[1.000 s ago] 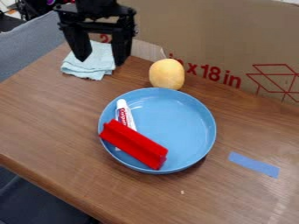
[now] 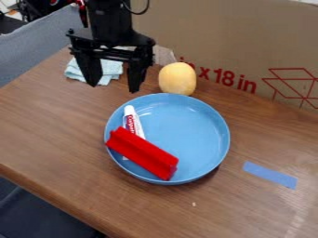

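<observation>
My black gripper (image 2: pixel 113 76) hangs open over the back left of the table, above a light blue cloth (image 2: pixel 76 69), with nothing seen between its fingers. A blue plate (image 2: pixel 196 128) holds a red object (image 2: pixel 141 153) and a white tube (image 2: pixel 132 121) with red lettering partly beneath it. A pale yellow round object (image 2: pixel 177 78) stands behind the plate, right of the gripper.
A cardboard panel (image 2: pixel 248 46) closes off the back. A strip of blue tape (image 2: pixel 270 175) lies on the right. The left and front of the wooden table (image 2: pixel 62 130) are otherwise clear.
My gripper has moved down and a little right from where it was one second ago. The things on the table have not moved.
</observation>
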